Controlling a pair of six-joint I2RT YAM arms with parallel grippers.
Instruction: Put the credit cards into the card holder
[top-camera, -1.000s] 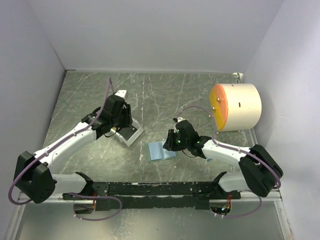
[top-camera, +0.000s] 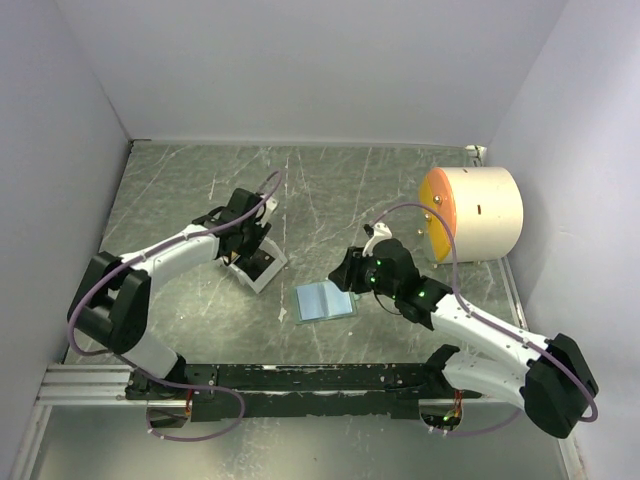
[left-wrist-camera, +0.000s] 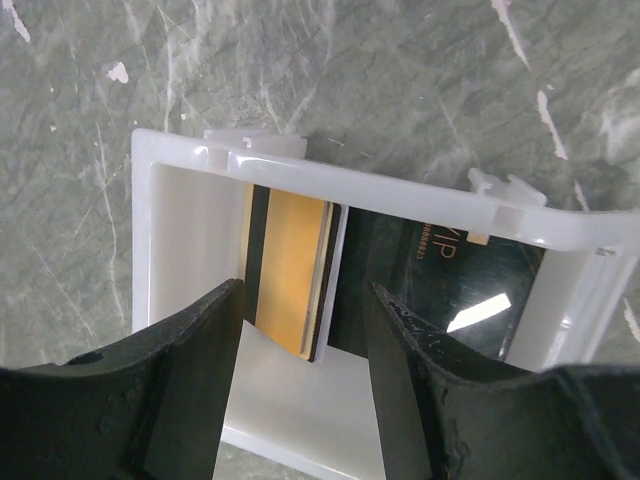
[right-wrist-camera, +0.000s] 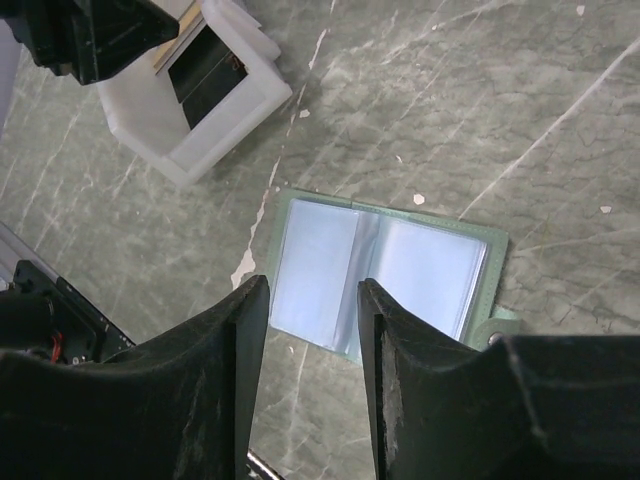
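Note:
A white open box (left-wrist-camera: 175, 240) holds a stack of cards, orange (left-wrist-camera: 288, 262) and black (left-wrist-camera: 430, 280). My left gripper hovers over it, open, its fingers above the cards with nothing gripped. A pale blue card holder (right-wrist-camera: 315, 270) with a grey-green border lies open and empty-looking in the middle front of the table. My right gripper is above it, its fingers part open with nothing seen between them.
An orange and cream cylinder (top-camera: 480, 210) stands at the back right. The back middle of the table (top-camera: 320, 180) is clear. Walls bound the left, right and back.
The left arm has turned and drawn slightly back over the box. The right arm has moved right and toward the front, with its gripper still near the card holder.

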